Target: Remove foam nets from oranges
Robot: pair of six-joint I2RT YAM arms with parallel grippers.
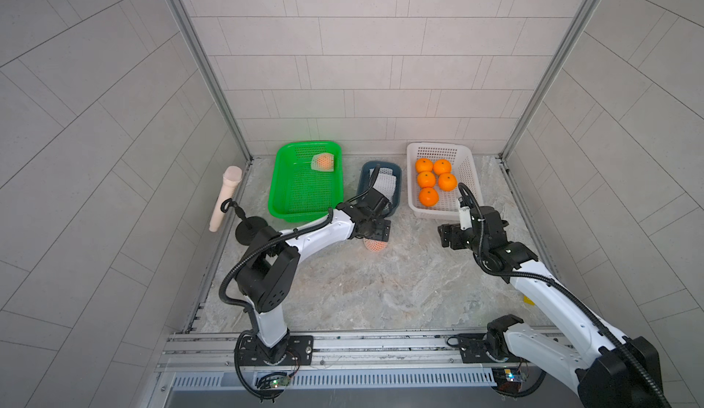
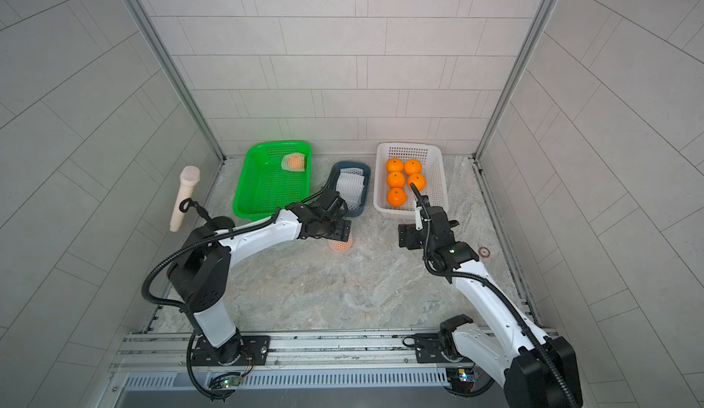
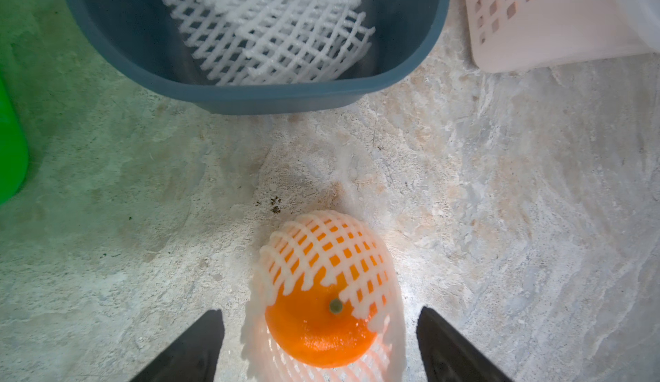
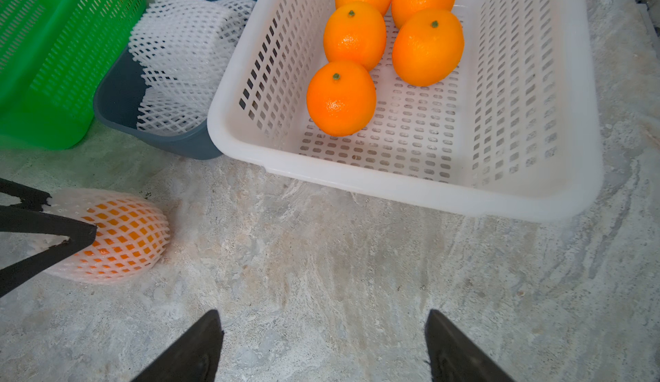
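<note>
An orange in a white foam net [image 3: 326, 292] lies on the table, its stem end bare through the net's opening. My left gripper is open over it, one finger [image 3: 196, 347] on either side and clear of the net. From the right wrist view, the left gripper's dark fingers [image 4: 51, 227] partly cover the netted orange [image 4: 127, 234]. Another netted orange [image 1: 323, 162] rests in the green basket [image 1: 282, 206]. Removed foam nets [image 4: 182, 45] lie in the dark blue bin [image 4: 113, 103]. My right gripper stands open above bare table, holding nothing.
Several bare oranges [image 4: 341, 98] sit in the white basket [image 4: 385, 189], just beyond my right gripper. The blue bin stands between the green and white baskets. Free table lies in front of the baskets and between the two arms.
</note>
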